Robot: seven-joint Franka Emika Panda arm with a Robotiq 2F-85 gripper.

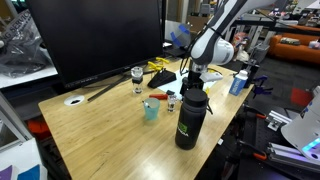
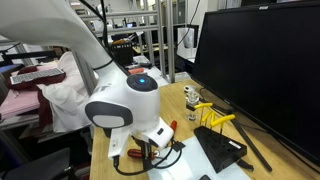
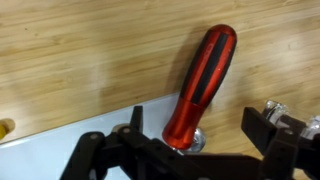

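A screwdriver handle [image 3: 205, 80], red with black stripes, lies slanted across the edge of a white sheet [image 3: 60, 128] in the wrist view. My gripper is open over it, one dark finger [image 3: 126, 140] on each side and the handle's lower end in the gap. The right finger stands farther from the handle than the left. In exterior view 1 the gripper [image 1: 191, 82] is low over the far right of the table, partly hidden by a black bottle. The fingers do not touch the handle.
The tall black bottle [image 1: 191, 121] stands in front of the arm, with a light blue cup [image 1: 151, 109] to its left. A yellow-handled tool rack [image 2: 215, 143] sits near the monitor [image 2: 258, 70]. The table's left half is mostly clear.
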